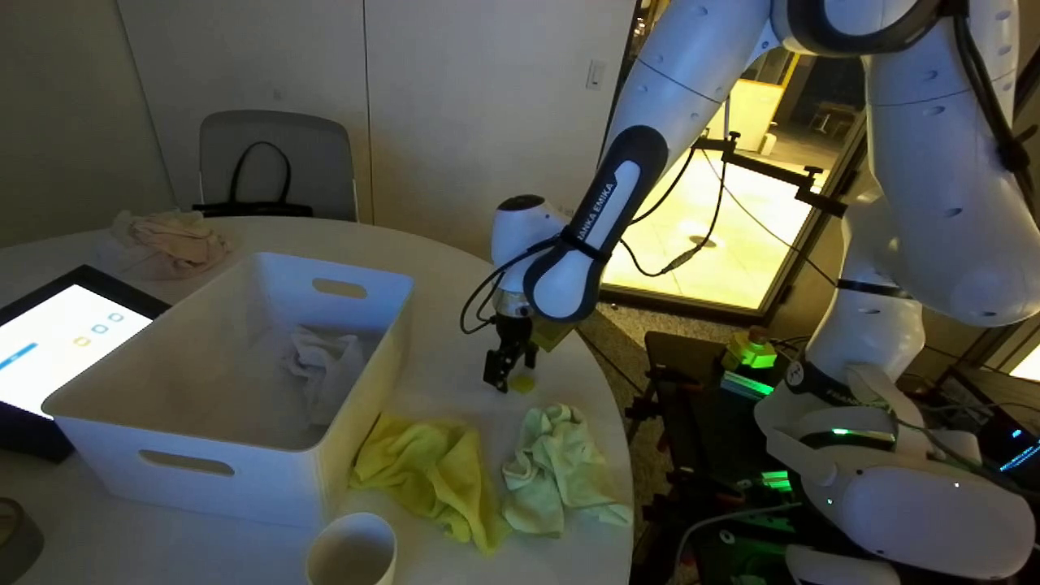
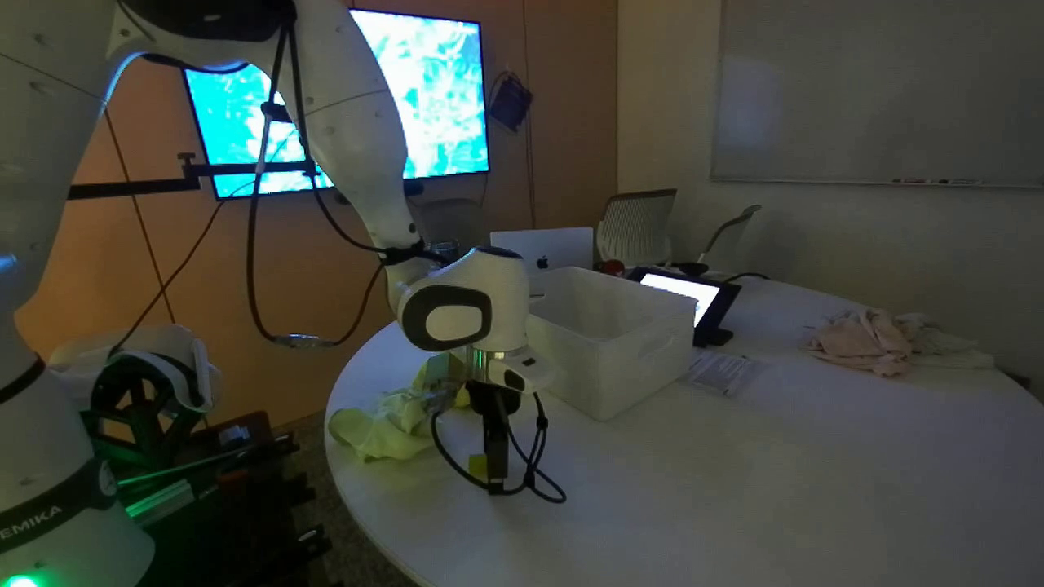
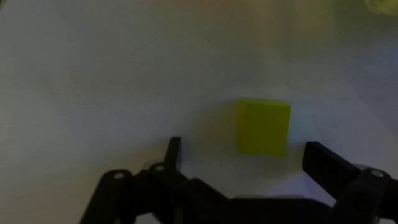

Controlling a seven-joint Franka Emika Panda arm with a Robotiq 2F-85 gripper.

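Observation:
A small yellow-green block rests on the white table, a bit ahead of my gripper in the wrist view. My fingers stand wide apart, with bare table between the fingertips; the block is nearer the right finger. From the first exterior side, the gripper is low over the table beside the block. In the second exterior view the block shows partly behind the black gripper.
A white bin holding a pale cloth stands left of the gripper. Nearer the first camera lie a yellow cloth, a pale green cloth and a white cup. Beyond the gripper, the table is clear.

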